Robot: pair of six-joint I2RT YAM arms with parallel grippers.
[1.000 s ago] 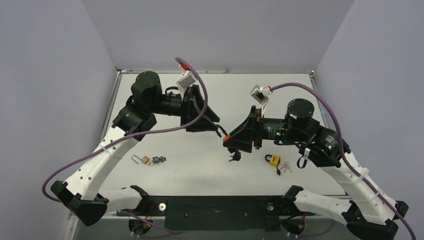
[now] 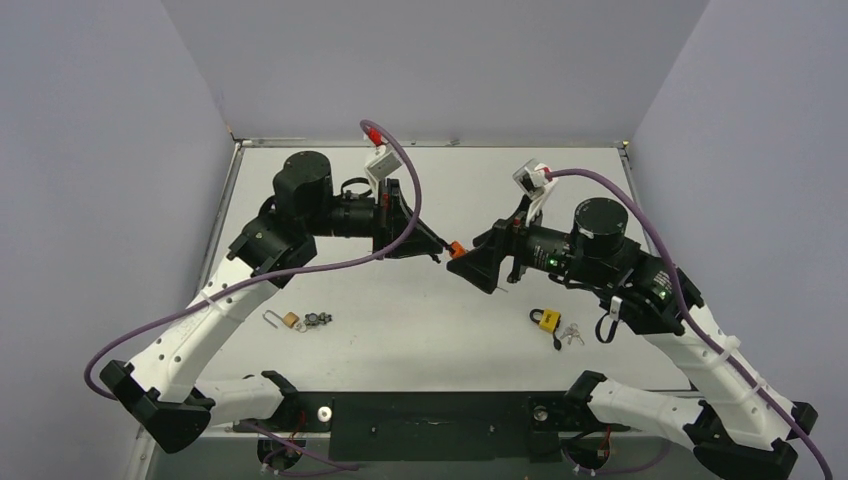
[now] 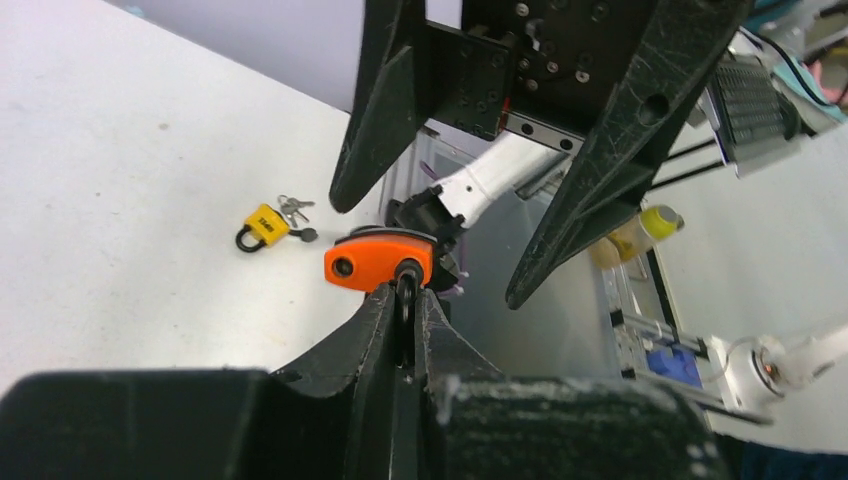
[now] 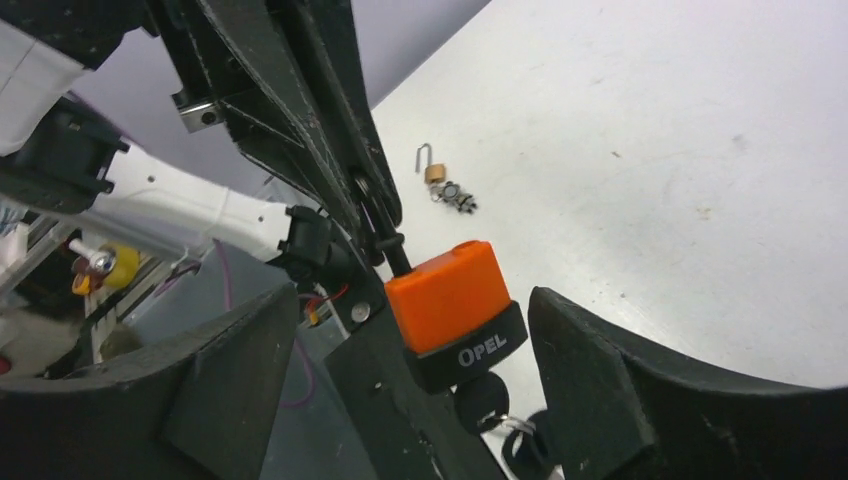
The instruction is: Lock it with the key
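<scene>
An orange padlock (image 3: pixel 372 262) with a black base marked OPEL hangs in mid-air between my arms. My left gripper is shut on its dark shackle (image 4: pixel 400 258). One shackle leg enters the body, while the other hole in its top looks empty. Below the base, in the right wrist view, hangs a black-headed key (image 4: pixel 481 400) on a ring with another dark key; whether it sits in the keyhole is unclear. My right gripper stands open, its fingers on either side of the padlock with gaps showing.
On the white table (image 2: pixel 400 340), a yellow padlock (image 2: pixel 549 319) and loose keys (image 2: pixel 571 334) lie at the right. A brass padlock (image 2: pixel 290 319) and a small metal item (image 2: pixel 318 319) lie at the left. Between them the surface is clear.
My right gripper has gone from shut around the padlock body to open, shifting slightly right. The left gripper has moved a little right and in close, taking hold of the shackle.
</scene>
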